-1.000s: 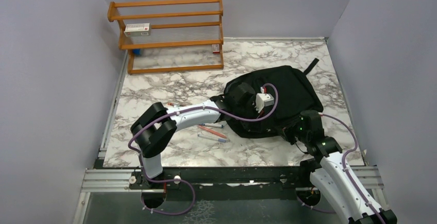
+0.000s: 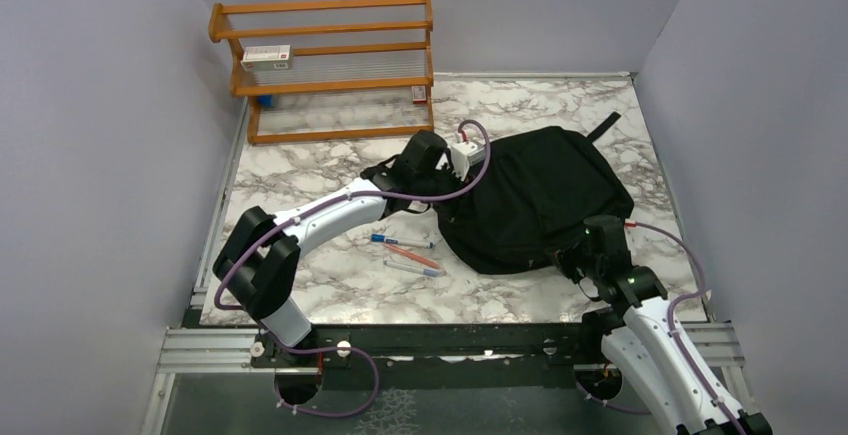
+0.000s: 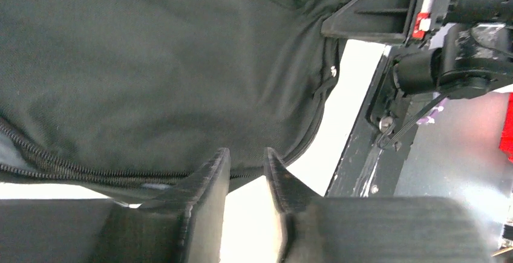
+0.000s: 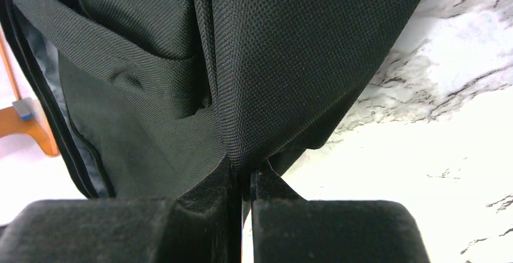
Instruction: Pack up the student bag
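Observation:
A black bag [image 2: 545,185] lies on the right half of the marbled table. In the left wrist view its zipper [image 3: 109,173] runs along the near edge. My left gripper is above that edge, its fingers a little apart, with nothing between them that shows. At the bag's front right corner my right gripper is shut on a fold of black fabric [image 4: 266,81]. Left of the bag lie a blue-capped marker [image 2: 402,241], an orange pen [image 2: 411,255] and a pale marker [image 2: 413,268].
A wooden shelf [image 2: 330,86] stands at the back left with a white box [image 2: 266,57] on it and a small red box [image 2: 418,94] low at its right. The front strip of table is free. Walls close in both sides.
My left arm has drawn back leftward and up from over the bag, uncovering more of it. The right gripper stays at the bag's corner, having barely moved.

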